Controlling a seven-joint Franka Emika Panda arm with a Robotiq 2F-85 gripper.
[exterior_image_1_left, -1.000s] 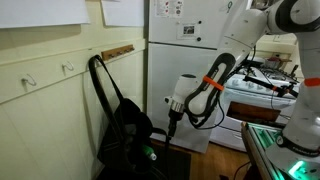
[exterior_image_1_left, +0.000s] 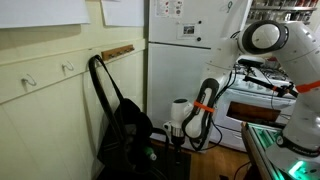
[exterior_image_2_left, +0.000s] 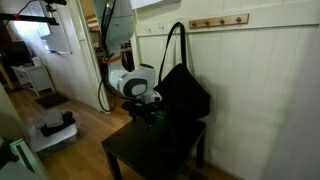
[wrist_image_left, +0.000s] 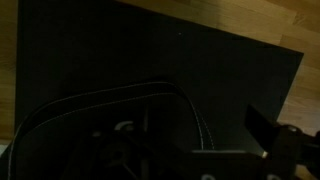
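A black bag (exterior_image_1_left: 122, 130) with a long strap (exterior_image_1_left: 99, 78) standing up toward the wall rests on a low black table (exterior_image_2_left: 125, 148). In exterior view 2 the bag (exterior_image_2_left: 184, 95) leans at the wall side. My gripper (exterior_image_1_left: 176, 140) hangs low beside the bag, pointing down. From the wrist, the bag's stitched edge (wrist_image_left: 100, 98) curves across the lower left, partly under the dark fingers. My gripper is open, and no object shows gripped. Dark-on-dark surfaces hide whether it touches the bag.
Wall hooks (exterior_image_1_left: 68, 66) and a wooden peg rail (exterior_image_1_left: 117, 52) line the wall above the bag. A white stove (exterior_image_1_left: 240, 105) stands behind the arm. Bare tabletop (wrist_image_left: 200, 55) lies beyond the bag's edge, with wooden floor around.
My arm has come down and a little to the left, bringing the gripper lower beside the bag. The bag and its strap look unmoved.
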